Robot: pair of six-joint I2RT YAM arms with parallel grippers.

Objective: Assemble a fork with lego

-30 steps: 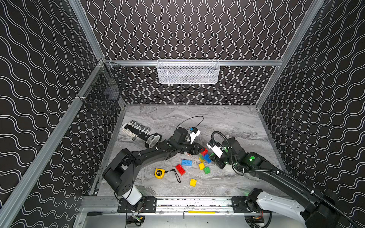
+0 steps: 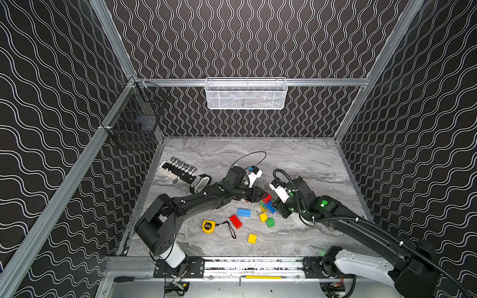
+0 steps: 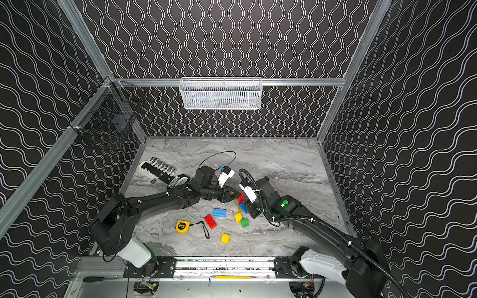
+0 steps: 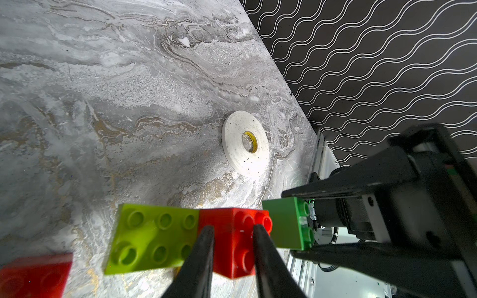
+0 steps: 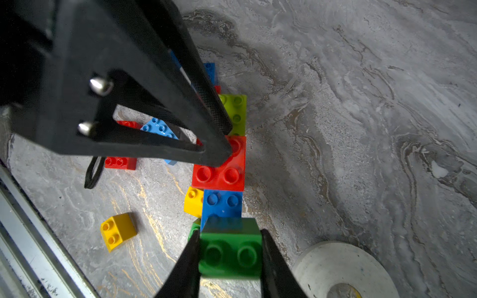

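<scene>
In the left wrist view, a lime brick (image 4: 149, 233) lies joined to a red brick (image 4: 223, 233); the fingers of my left gripper are at the red brick, whether gripping it cannot be told. My right gripper is shut on a green brick (image 5: 230, 253), held just beside the red brick. The right wrist view shows the lime brick (image 5: 236, 114), red brick (image 5: 218, 171) and a blue brick (image 5: 221, 201) in a line beneath.
Loose red (image 2: 236, 221), light blue (image 2: 243, 212) and yellow bricks (image 2: 252, 238) lie in front, near a tape measure (image 2: 208, 226). A tool rack (image 2: 178, 171) sits at left, a tape roll (image 4: 233, 144) at right. The back table is clear.
My right arm and gripper have shifted slightly up and to the left. The left arm and the bricks on the table show no visible movement.
</scene>
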